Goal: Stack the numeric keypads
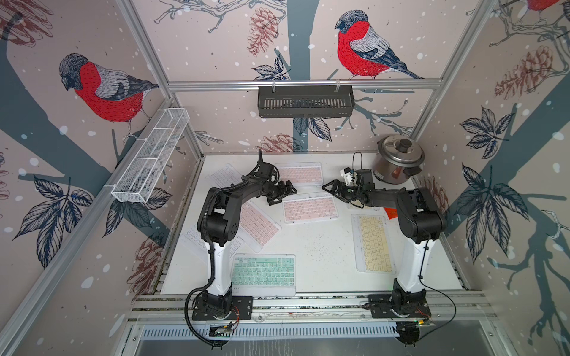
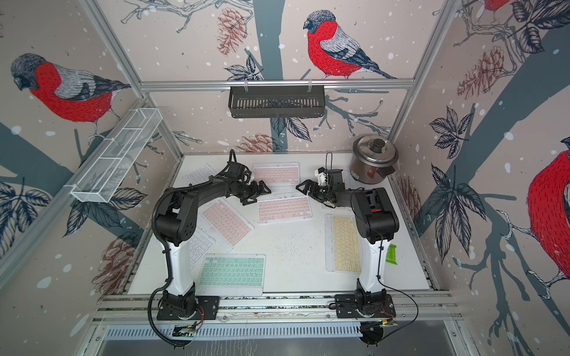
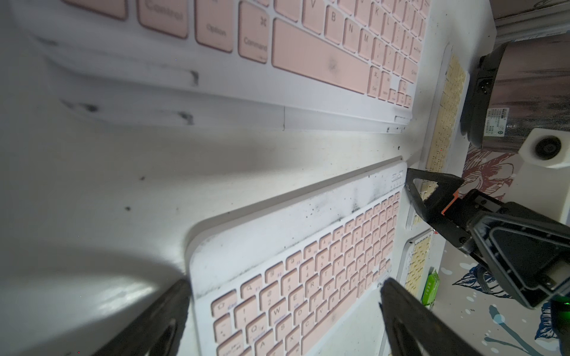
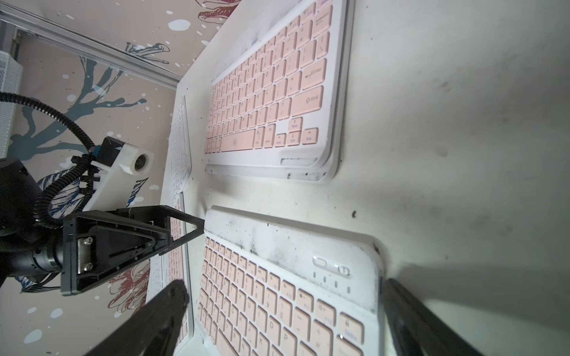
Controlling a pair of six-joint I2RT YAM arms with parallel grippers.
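Observation:
A pink-keyed white keypad point(image 1: 310, 210) lies flat in the middle of the table. Behind it rests another pink keypad point(image 1: 300, 173), whose doubled edge in the right wrist view suggests a second one beneath. My left gripper point(image 1: 286, 193) is open at the near keypad's back left corner; in the left wrist view one blurred finger point(image 3: 157, 323) is by its left edge. At the back right corner my right gripper point(image 1: 333, 187) stands open, a finger point(image 4: 412, 320) beside the right edge in the right wrist view. Neither gripper visibly grips it.
Another pink keypad point(image 1: 259, 225) and white ones point(image 2: 199, 244) lie left. A green keypad point(image 1: 263, 273) is at the front, a yellow one point(image 1: 373, 243) at the right. A metal pot point(image 1: 399, 159) fills the back right corner. The front middle is clear.

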